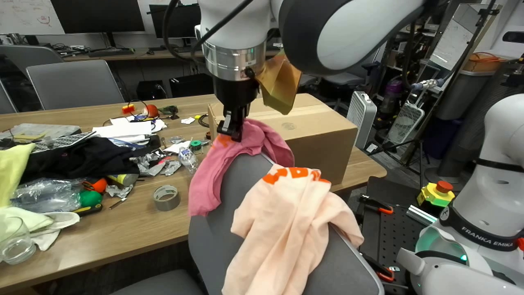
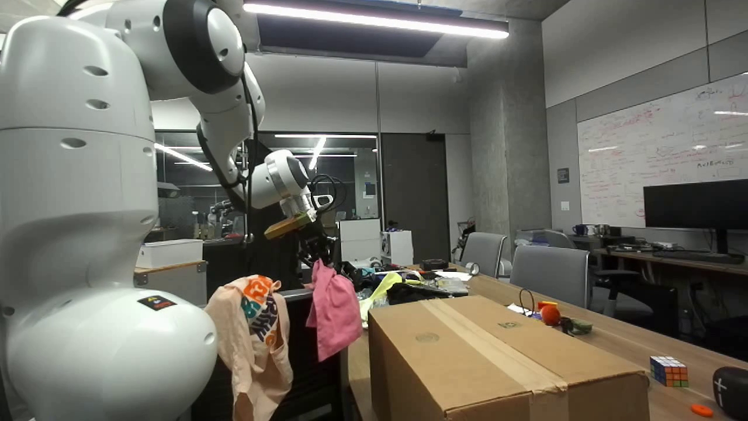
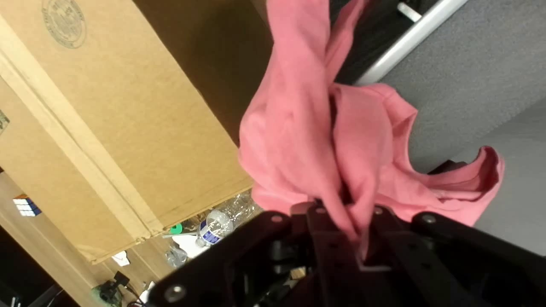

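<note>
A pink cloth (image 1: 210, 176) lies over the top edge of a grey chair back (image 1: 216, 236), part of it hanging down the near face and part behind. My gripper (image 1: 233, 135) is just above that edge, shut on a fold of the cloth. In the wrist view the pinched fold of pink cloth (image 3: 307, 133) runs down between the dark fingers, and a loose part spreads over the grey chair. Beside it on the same chair back hangs a peach cloth (image 1: 287, 226) with orange print. In exterior view 2 the pink cloth (image 2: 335, 309) hangs below the gripper (image 2: 319, 258).
A large cardboard box (image 1: 314, 132) stands on the table close behind the chair. Tape (image 1: 166, 197), a bottle (image 1: 188, 159), dark clothing (image 1: 83, 159) and other clutter cover the table's left side. Bare tabletop shows along the near edge.
</note>
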